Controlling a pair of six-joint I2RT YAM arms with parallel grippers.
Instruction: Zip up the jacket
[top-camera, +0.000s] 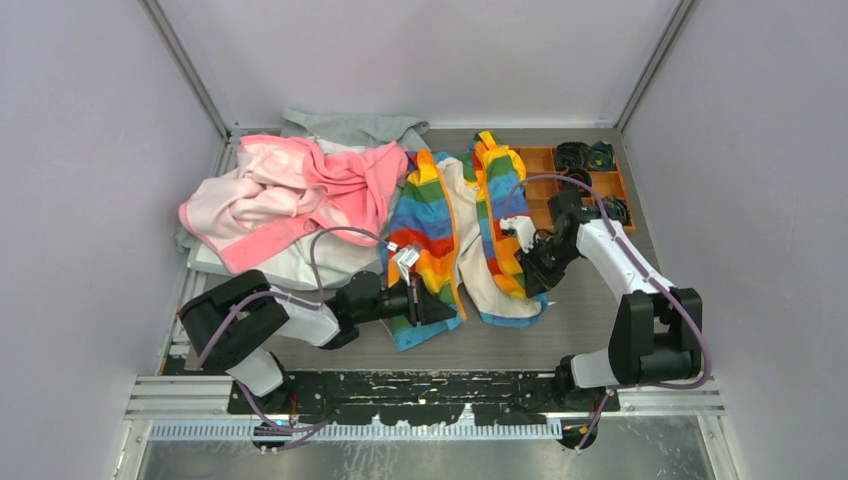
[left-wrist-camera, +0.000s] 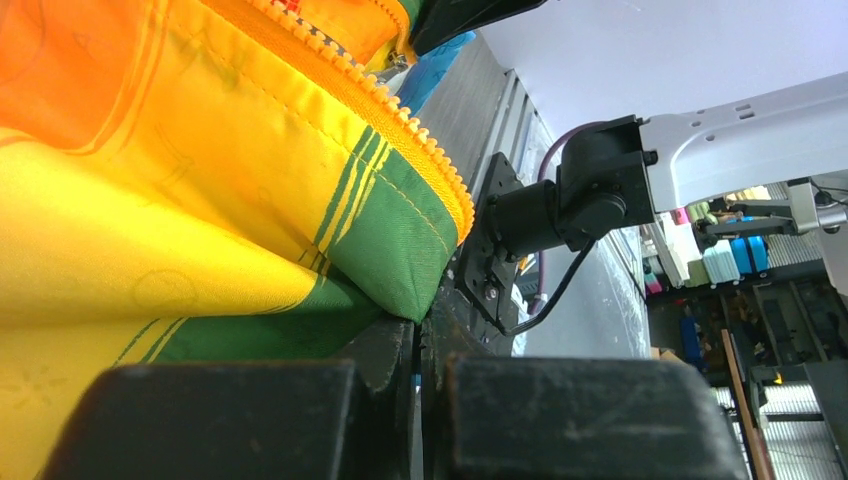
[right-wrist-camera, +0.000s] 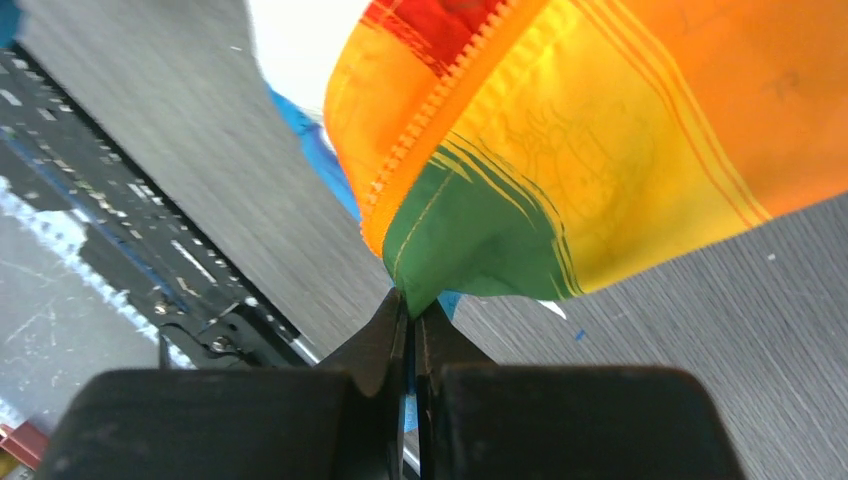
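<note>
The rainbow jacket (top-camera: 425, 215) lies open on the table, cream lining between its two front panels. My left gripper (top-camera: 421, 310) is shut at the lower end of the left panel, gathering green fabric at its fingertips beside the orange zipper edge (left-wrist-camera: 360, 85); whether fabric is between them is hard to see. My right gripper (top-camera: 535, 283) is shut on the bottom corner of the right panel, where the green fabric (right-wrist-camera: 470, 245) and orange zipper tape meet in the right wrist view. I cannot make out the zipper slider.
A heap of pink and white garments (top-camera: 290, 200) fills the left of the table. An orange divided tray (top-camera: 540, 160) with coiled dark items stands at the back right. Bare table shows at the front and right.
</note>
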